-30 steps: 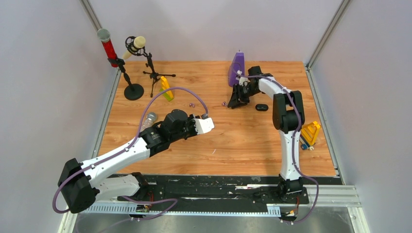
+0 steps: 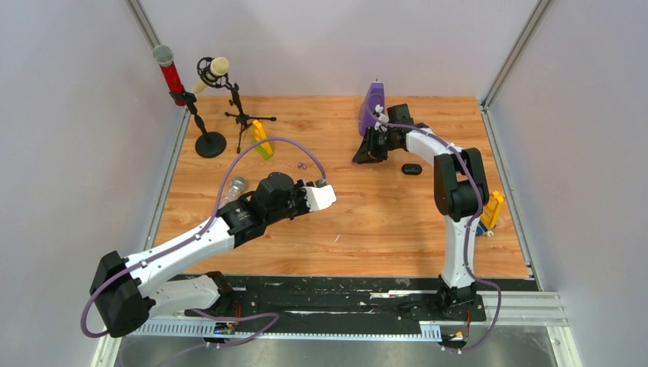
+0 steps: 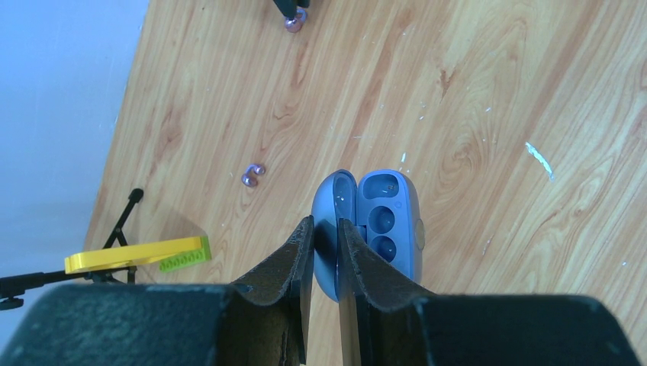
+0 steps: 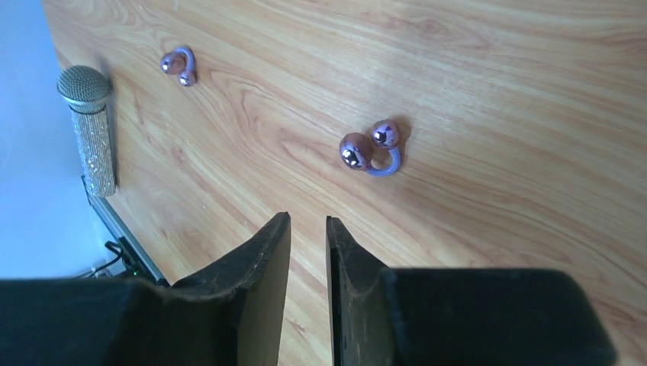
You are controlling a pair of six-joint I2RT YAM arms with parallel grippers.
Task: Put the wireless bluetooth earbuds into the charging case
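The open charging case (image 3: 390,221), with its lid and empty-looking wells, is held between the fingers of my left gripper, above the table. My right gripper points down at the table with a small gap between its fingertips and nothing in it. Just beyond them lies one purple earbud with shiny round ends and a curved band; the top view shows it mostly hidden by that gripper. The other earbud (image 4: 179,65) lies farther off, at the left of the table.
Microphone stands (image 2: 208,142), a yellow-and-green block (image 2: 262,142) and a sparkly microphone (image 4: 93,130) line the left side. A purple object (image 2: 369,107) stands at the back, a black oval (image 2: 412,169) right of my right gripper, a yellow object (image 2: 494,206) at the right. The middle front is clear.
My right gripper has shifted slightly about the nearer earbud, which it now mostly covers in the top view, and its arm has moved a little rightward. The left arm has not visibly moved.
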